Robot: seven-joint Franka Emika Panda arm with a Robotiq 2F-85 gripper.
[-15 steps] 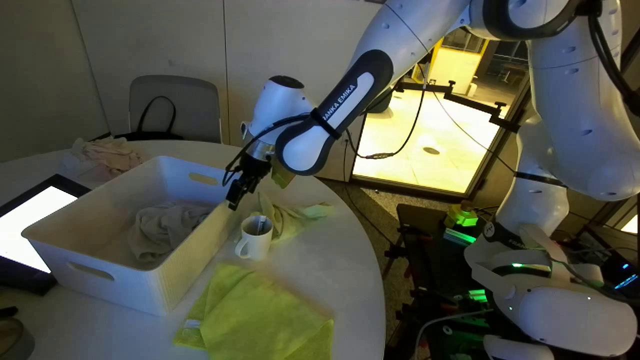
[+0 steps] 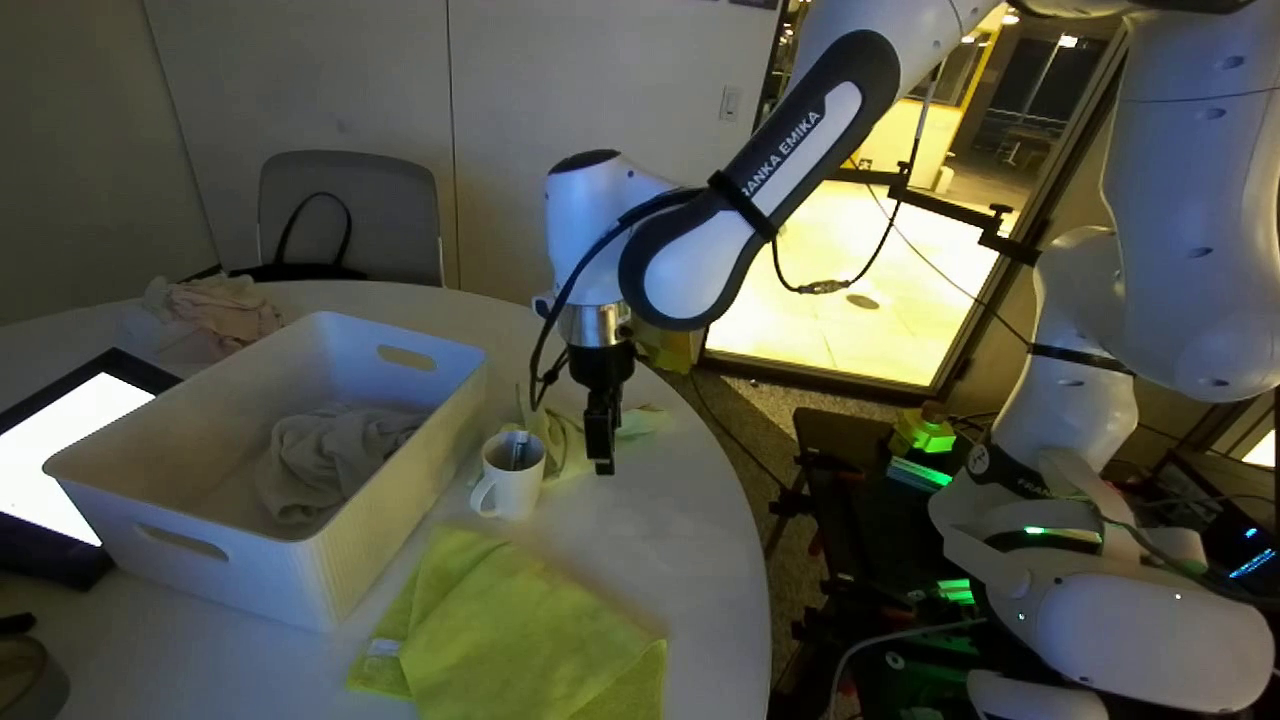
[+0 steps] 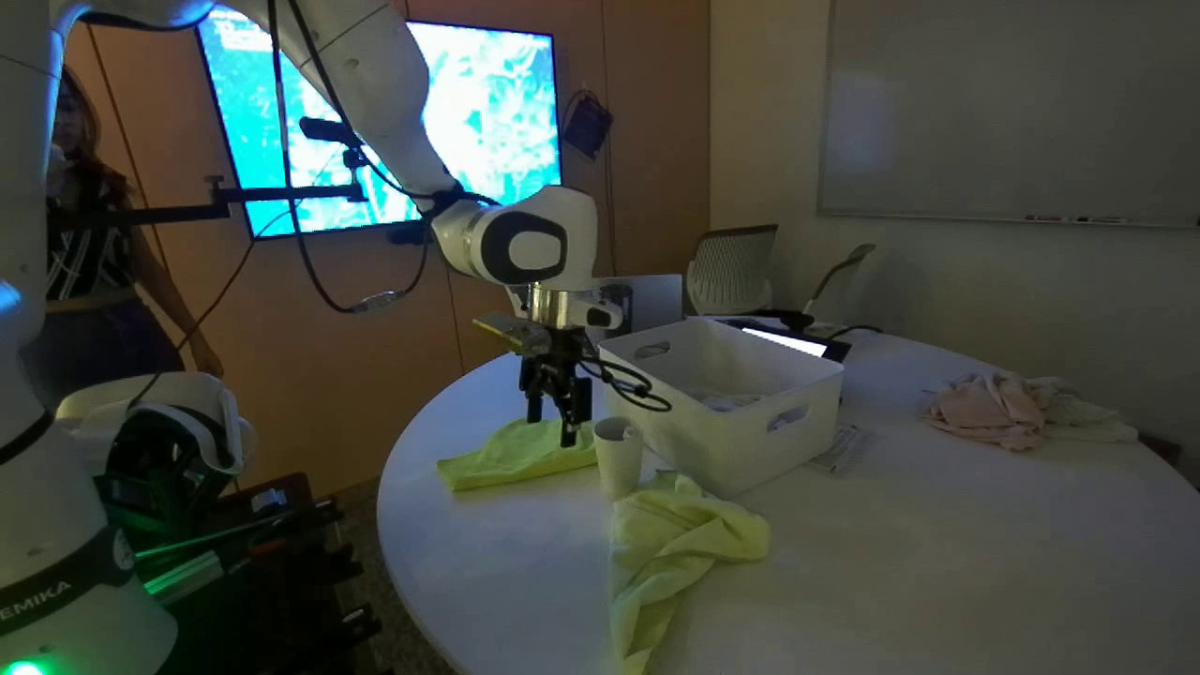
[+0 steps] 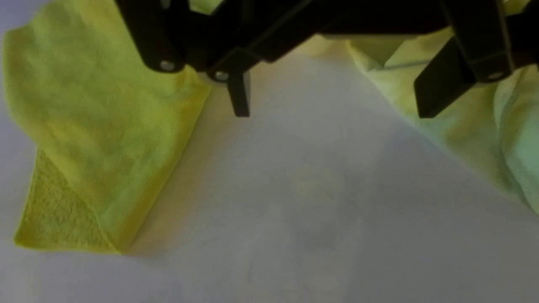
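Note:
My gripper hangs open above the white table, nothing between its fingers. Pointing straight down in exterior view 1, the gripper (image 2: 601, 468) is just right of a white mug (image 2: 511, 480) that has something upright inside. A yellow-green cloth (image 2: 516, 636) lies fairly flat on the near side of the mug. Behind the mug is a second, crumpled pale green cloth (image 3: 675, 540), nearest the camera in exterior view 2. In the wrist view the yellow-green cloth (image 4: 111, 131) shows at left and the pale cloth (image 4: 470, 126) at right, bare table between them.
A white bin (image 2: 396, 516) holding a greyish cloth (image 2: 336, 456) stands left of the mug. Beyond it lie a lit screen (image 2: 72, 444) and a pinkish cloth heap (image 3: 990, 411). The table's right side is clear to its edge.
In exterior view 1 the gripper has moved right and downward, away from the bin's edge, and turned from tilted to vertical. The cloths, mug and bin look unmoved.

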